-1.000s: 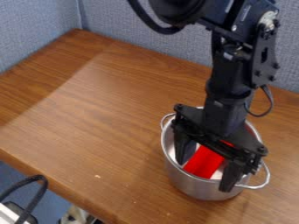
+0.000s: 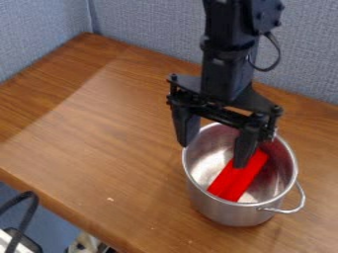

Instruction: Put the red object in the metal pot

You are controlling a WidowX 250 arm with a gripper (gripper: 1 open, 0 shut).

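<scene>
Inside the metal pot [image 2: 211,209], the red object [image 2: 238,179] lies slanted against the inner side, its near end low on the floor of the pot. Over the pot's far rim is my black gripper [image 2: 216,151]. Its fingers are spread wide apart, one hanging near the left rim and the other above the red object's upper part. Nothing is held between them. The upper end of the red object is partly hidden by the right finger.
Wide bare wooden table [image 2: 99,119] stretches to the left of the pot. A wire handle [image 2: 294,201] sticks out at the pot's right. Black cable and a pale device [image 2: 16,240] occupy the lower left corner. A grey partition [image 2: 158,22] borders the back.
My gripper has risen and moved back from low over the pot, and its fingers have stayed wide apart. The red object stays in the pot, now more exposed.
</scene>
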